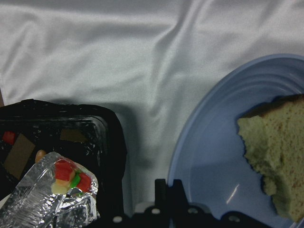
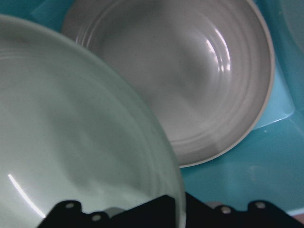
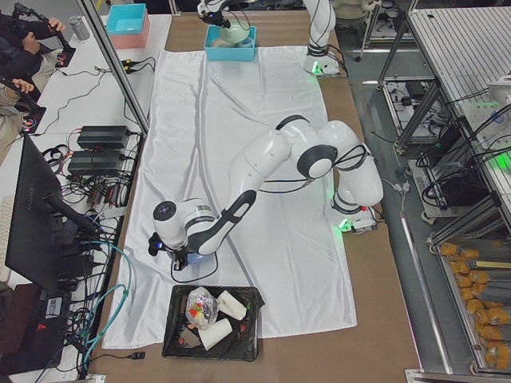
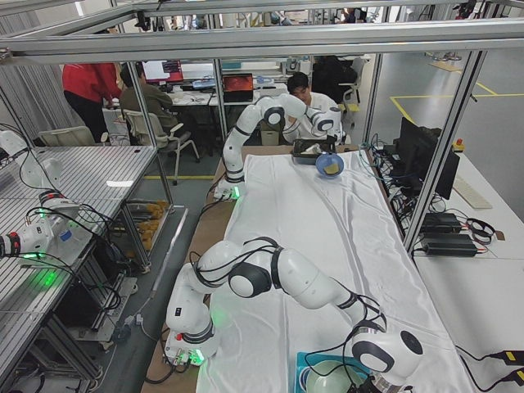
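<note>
My left gripper is at the near rim of a blue plate (image 1: 213, 152) holding a bread slice (image 1: 275, 152); its fingers are close together at the rim. A black tray (image 3: 172, 335) beside it holds a foil bag with colourful pieces (image 1: 66, 190) and white paper cups (image 3: 211, 335). At the far end, my right gripper is shut on a pale green plate (image 2: 80, 133), held over a blue bin (image 2: 247, 175) with a grey plate (image 2: 175, 61) inside.
A white cloth (image 3: 239, 96) covers the table, largely clear between the arms. A monitor (image 3: 44, 223), cables and a metal frame post border the left side.
</note>
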